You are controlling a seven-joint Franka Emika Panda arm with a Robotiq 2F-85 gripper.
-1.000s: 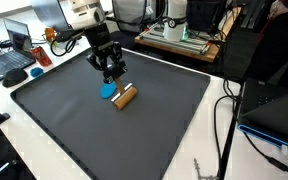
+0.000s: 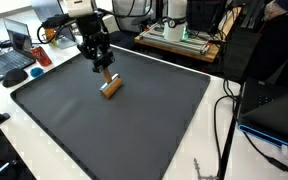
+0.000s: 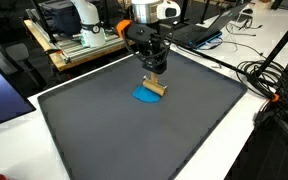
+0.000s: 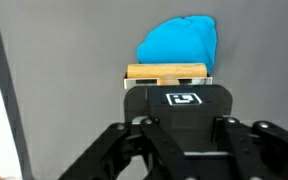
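My gripper (image 2: 106, 69) points down, shut on the upright part of a wooden tool (image 2: 111, 88) with a light bar-shaped base. In exterior view 2 the same wooden bar (image 3: 155, 86) stands low over the dark table, behind a flat blue piece (image 3: 145, 95). From the wrist the bar (image 4: 167, 71) lies crosswise along the lower edge of the blue piece (image 4: 179, 42), whose outline is irregular. I cannot tell whether the bar touches the blue piece or the table. The gripper's body hides most of the handle.
The dark grey table (image 2: 134, 125) is bare in its middle and near parts. A laptop (image 2: 22, 42) and a small red object (image 2: 36, 72) are at the far left. Cables (image 2: 224, 105) run along the right side, off the dark surface.
My gripper and the wooden tool have moved left and back in exterior view 1. The blue piece, visible there before, is now mostly hidden behind the tool.
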